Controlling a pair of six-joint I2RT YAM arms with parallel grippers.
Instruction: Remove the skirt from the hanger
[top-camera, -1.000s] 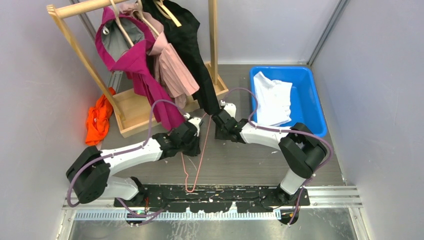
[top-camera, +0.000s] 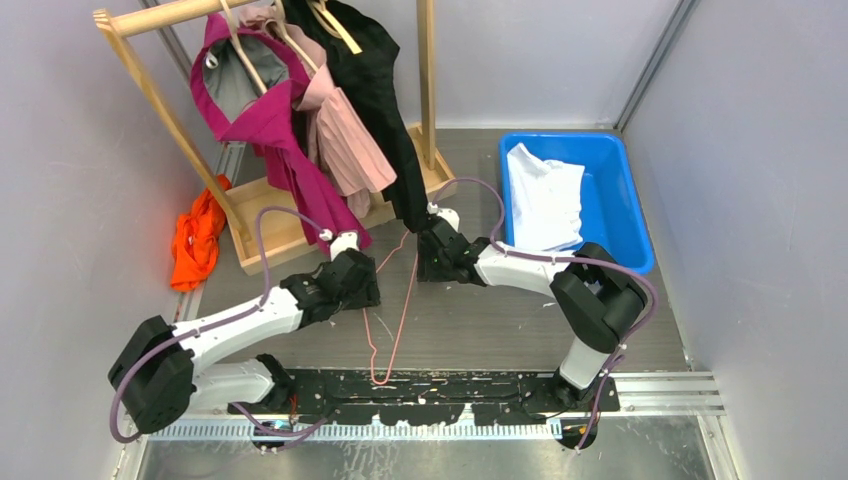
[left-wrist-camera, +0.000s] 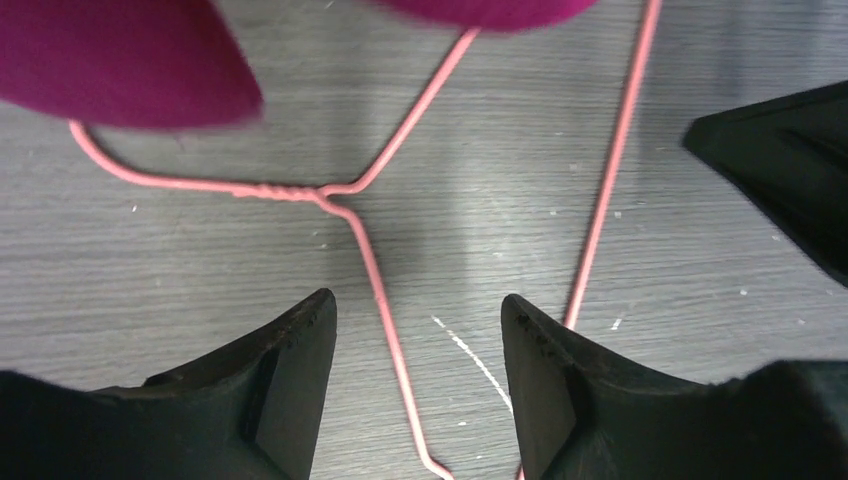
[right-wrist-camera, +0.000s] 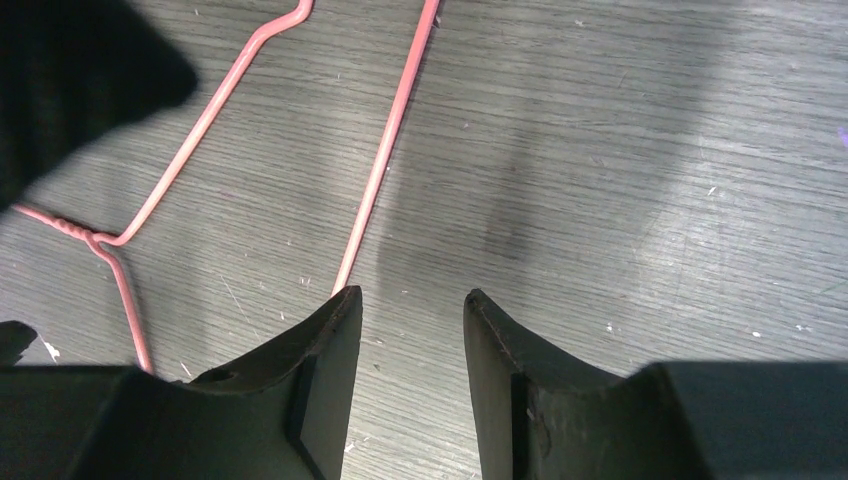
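A bare pink wire hanger (top-camera: 401, 315) lies flat on the grey floor, with no garment on it. Its twisted neck (left-wrist-camera: 270, 191) shows in the left wrist view. Over the hanger, my left gripper is open, the hanger's pink wire visible between its fingers. My right gripper is open and empty as well, just right of the hanger's long straight side (right-wrist-camera: 385, 150). In the top view the arms partly cover the hanger. I cannot tell which cloth is the skirt; a crumpled white cloth (top-camera: 545, 195) lies in the blue bin (top-camera: 612, 222).
A wooden rack (top-camera: 427, 90) stands at the back with a magenta garment (top-camera: 275, 135), a pink one (top-camera: 345, 140) and a black one (top-camera: 365, 70). The magenta and black hems hang close to my grippers. Orange cloth (top-camera: 197, 240) lies left of the rack.
My left arm has shifted left, away from the right gripper, uncovering more of the hanger. The right arm moved slightly left. The hanger has not visibly moved.
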